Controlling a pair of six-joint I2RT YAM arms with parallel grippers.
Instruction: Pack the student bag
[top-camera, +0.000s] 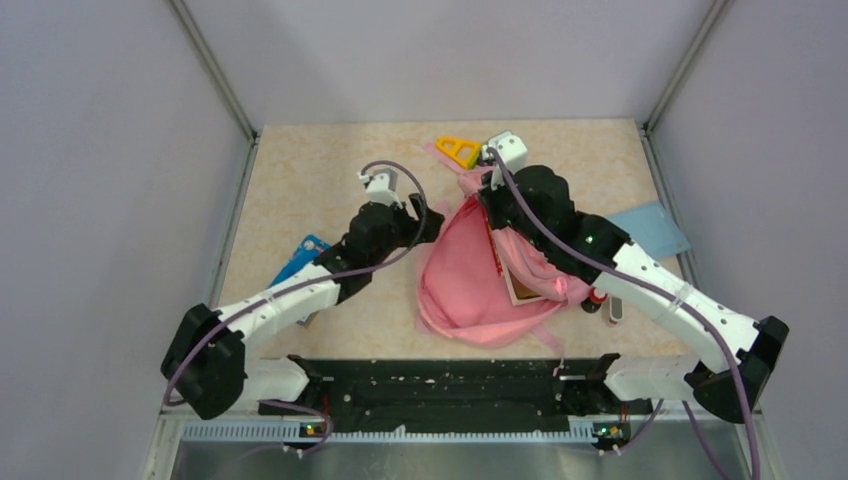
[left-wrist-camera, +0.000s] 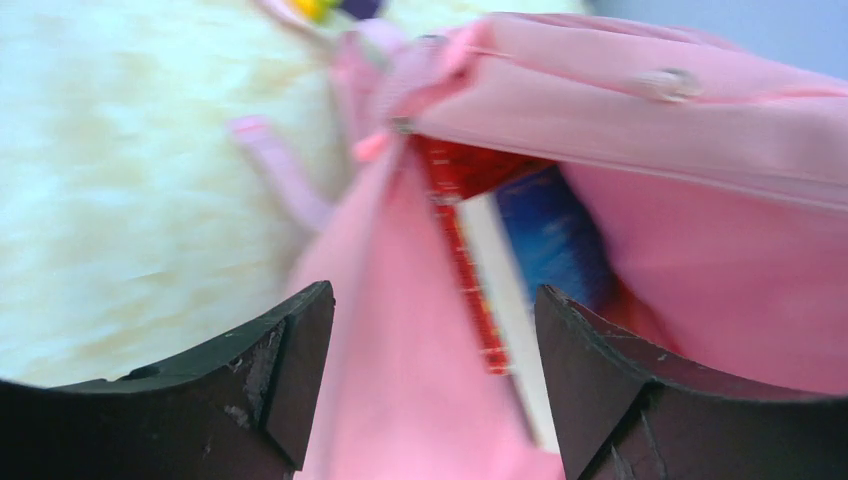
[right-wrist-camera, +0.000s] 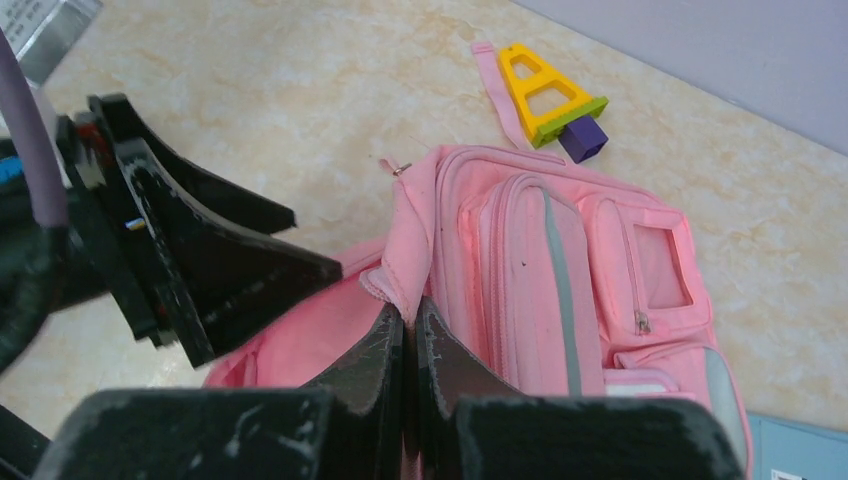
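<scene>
The pink bag (top-camera: 465, 290) lies open at the middle of the table. Inside, in the left wrist view, are a red strip (left-wrist-camera: 470, 280), a white-edged item (left-wrist-camera: 505, 300) and a blue item (left-wrist-camera: 540, 230). My left gripper stands open over the bag's left edge, nothing between its fingers. My right gripper is shut on the bag's pink upper rim (right-wrist-camera: 405, 250), holding it up at the back.
A yellow-green piece (top-camera: 455, 150) and purple block (right-wrist-camera: 582, 138) lie behind the bag. A blue item (top-camera: 300, 255) lies left, a light blue folder (top-camera: 650, 230) right, with small items (top-camera: 615, 310) at front right.
</scene>
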